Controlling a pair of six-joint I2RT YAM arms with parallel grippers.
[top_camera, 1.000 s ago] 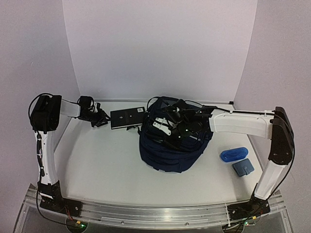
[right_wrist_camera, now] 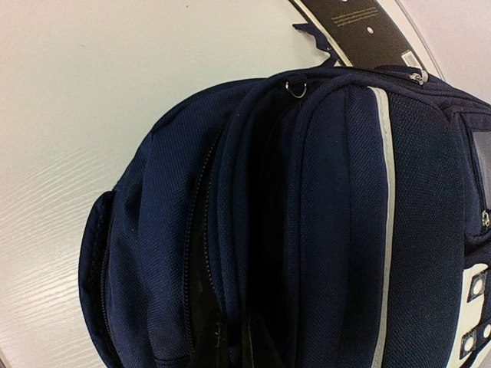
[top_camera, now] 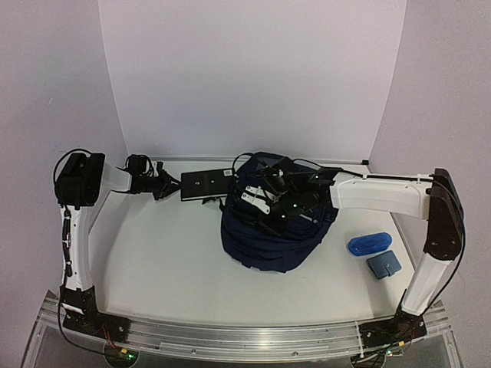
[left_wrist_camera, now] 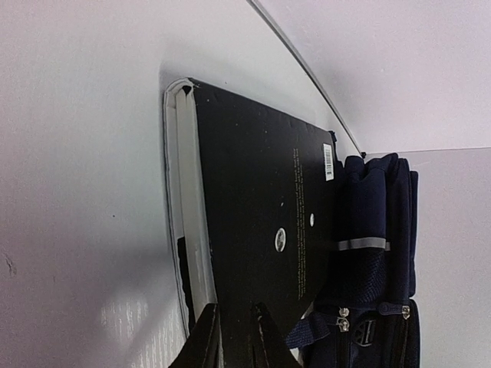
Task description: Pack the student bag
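Observation:
A black hardcover book (top_camera: 205,185) lies flat at the back of the table, its right end against the navy student bag (top_camera: 268,253). At the book's left edge is my left gripper (top_camera: 178,185). In the left wrist view its fingers (left_wrist_camera: 201,337) stand a little apart over the near end of the book (left_wrist_camera: 245,207), not clamped on it. My right gripper reaches into the gap along the bag's opening (right_wrist_camera: 265,222). Its dark fingers blend with the shadow there, so their spread and anything between them are hidden.
A blue case (top_camera: 370,244) and a small blue-grey wallet-like item (top_camera: 384,264) lie at the table's right side. The table's front and left (top_camera: 161,261) are clear. Walls stand at the back and both sides.
My left gripper has moved slightly to the right, and the book has slid the same way, closer against the bag. The bag has shifted a touch right. My right arm looks unmoved.

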